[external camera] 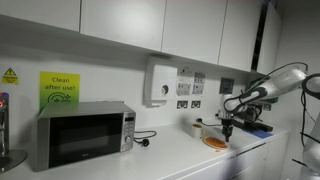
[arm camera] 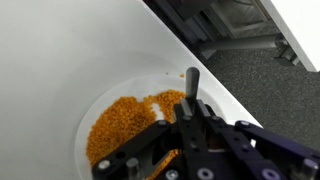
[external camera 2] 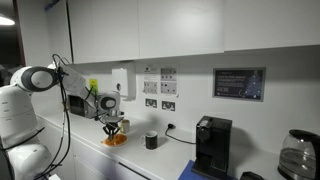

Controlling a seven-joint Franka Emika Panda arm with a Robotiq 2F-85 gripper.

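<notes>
A white plate [arm camera: 84, 122] bears a spread of small orange grains [arm camera: 122, 128], with a pale bare patch near its middle. In exterior view 1 the plate's orange contents [external camera: 215, 143] show at the right end of the counter. My gripper is over the plate's edge in the wrist view, shut on a slim grey handle-like piece [arm camera: 192, 82]. The piece's other end is hidden by the fingers. From exterior view 2, the gripper [external camera 2: 111, 130] appears just above the orange contents [external camera 2: 115, 140].
A beige container [external camera 2: 125, 126] stands behind the plate, and a dark mug [external camera 2: 151, 140] is to its right. Farther right are a black coffee machine [external camera 2: 213, 146] and a glass kettle [external camera 2: 298, 153]. A microwave [external camera: 85, 134] occupies the counter's left. The counter's front edge runs close to the plate.
</notes>
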